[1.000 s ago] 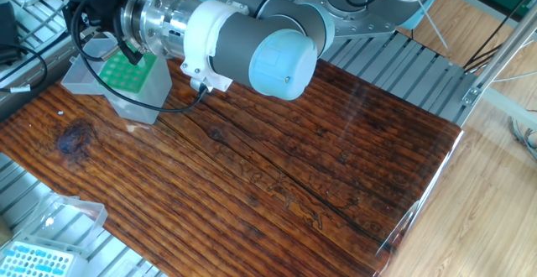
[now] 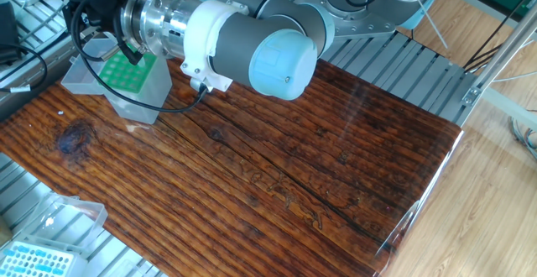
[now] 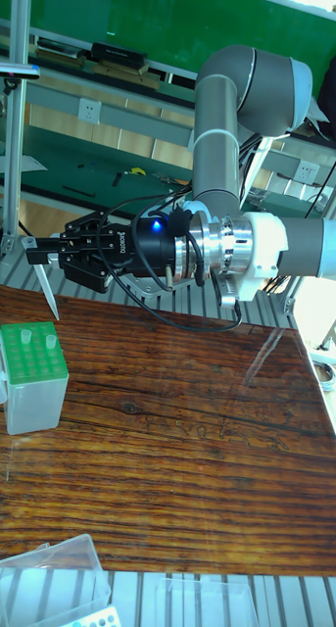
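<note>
In exterior view 3 my black gripper (image 3: pixel 39 251) is level, pointing left, and its fingertips are shut on a slender whitish pipette tip (image 3: pixel 48 294). The tip slants down, its pointed end hanging free above the green-topped tip box (image 3: pixel 33 408). Two pale tips stand up out of the box's green rack (image 3: pixel 33 361). From above, in exterior view 2, the same box (image 2: pixel 138 101) sits at the table's far left edge, partly under a black cable. The gripper body (image 2: pixel 101 7) shows beside it there, but what it holds cannot be made out.
An open clear lid (image 2: pixel 84 74) adjoins the tip box. A second box with white and blue contents (image 2: pixel 38 262) stands at the lower left, off the wooden table (image 2: pixel 252 185). Most of the tabletop is bare. A loose black cable loops from the arm.
</note>
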